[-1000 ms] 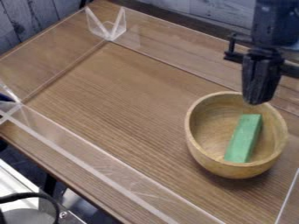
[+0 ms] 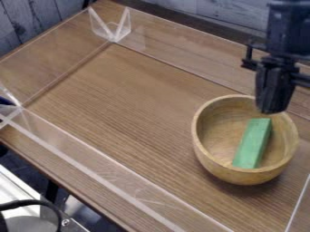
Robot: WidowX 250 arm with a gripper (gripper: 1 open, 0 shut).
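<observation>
A round wooden bowl (image 2: pixel 216 140) sits at the right of the table, with a green rectangular block (image 2: pixel 252 143) lying inside it. My dark gripper (image 2: pixel 274 96) hangs above the back rim of the bowl, pointing down. Its fingertips are close together, with nothing visible between them.
The wooden table (image 2: pixel 115 100) is bare across its middle and left. Clear low panels border it at the back and left. A dark cable and pale object lie beyond the lower left corner.
The gripper has shifted slightly over the last second, staying above the bowl. The bowl and green block have not visibly moved.
</observation>
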